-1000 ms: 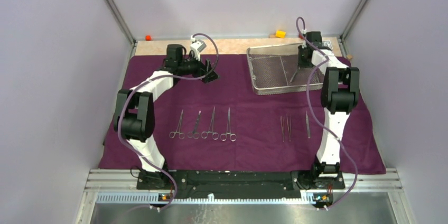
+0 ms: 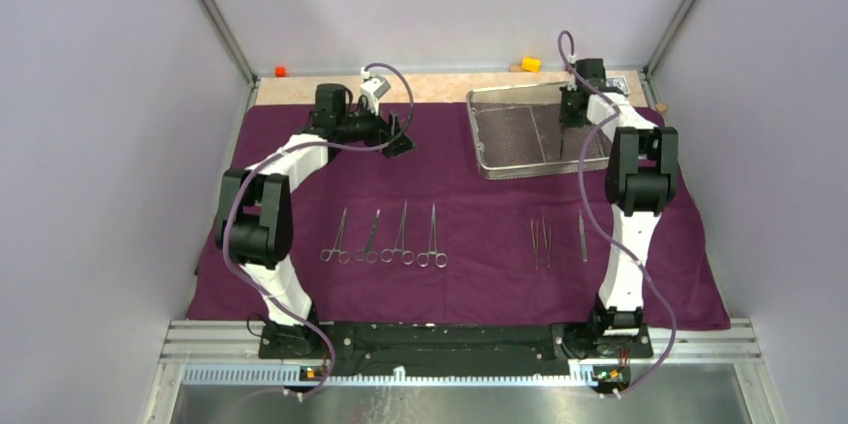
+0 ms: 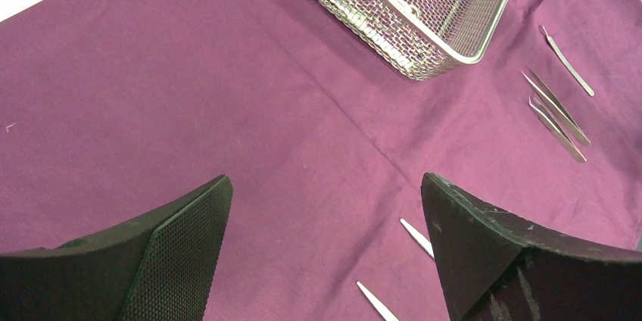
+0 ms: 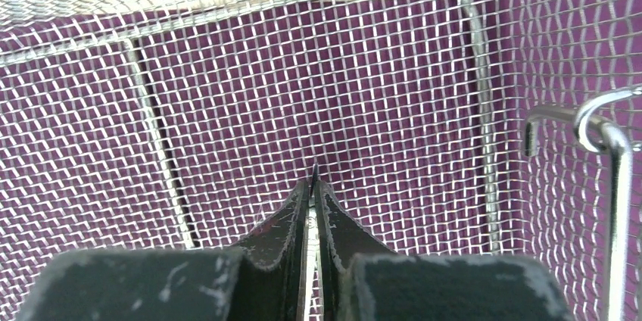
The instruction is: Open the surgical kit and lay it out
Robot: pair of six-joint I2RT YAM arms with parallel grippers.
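Observation:
The wire-mesh tray stands at the back right of the purple cloth. My right gripper is down inside it, fingertips close together on a slim steel instrument; whether they are fully closed on it I cannot tell. My left gripper hangs open and empty over the cloth, left of the tray. Scissor-like instruments lie in a row at the front left of the cloth. Tweezers and a slim instrument lie at the front right.
The cloth is clear between the two groups of instruments and left of the tray. A yellow block and a small red object sit on the back ledge.
My right gripper has shifted slightly left in the tray, and the slim instrument there has swung more upright. The left arm has not moved.

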